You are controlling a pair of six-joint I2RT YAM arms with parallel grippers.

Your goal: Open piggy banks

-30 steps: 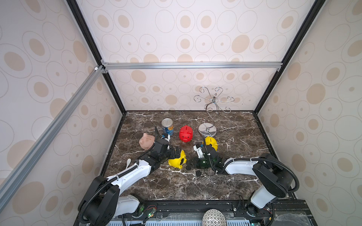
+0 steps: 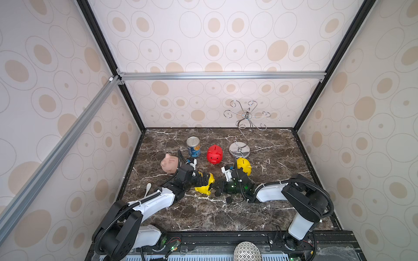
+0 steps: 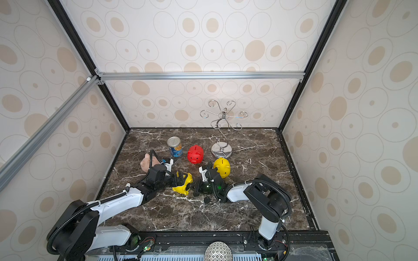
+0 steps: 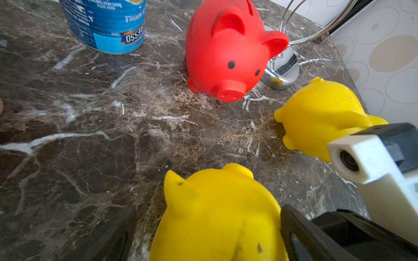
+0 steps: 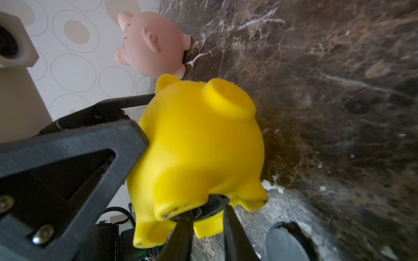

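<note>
A yellow piggy bank [image 2: 204, 187] lies tipped between my grippers, its underside with a dark plug [image 5: 215, 204] facing my right gripper. My left gripper stands open around it, one finger beside its right side. My right gripper has its part-open fingertips at that plug; whether they touch it is hard to tell. A second yellow piggy bank [image 4: 322, 117] sits behind my right gripper, a red one [image 2: 214, 154] at the back middle, and a pink one [image 2: 169, 163] at the left.
A soup can [image 2: 193, 147] and a chrome metal stand [image 2: 239, 148] are at the back. A spoon [image 2: 148, 188] lies at the left. Small dark discs [image 2: 229, 199] lie near my right gripper. The front of the marble counter [image 2: 209, 217] is mostly clear.
My right gripper and arm have shifted slightly left, closer to the tipped yellow piggy bank. The left arm has moved very little.
</note>
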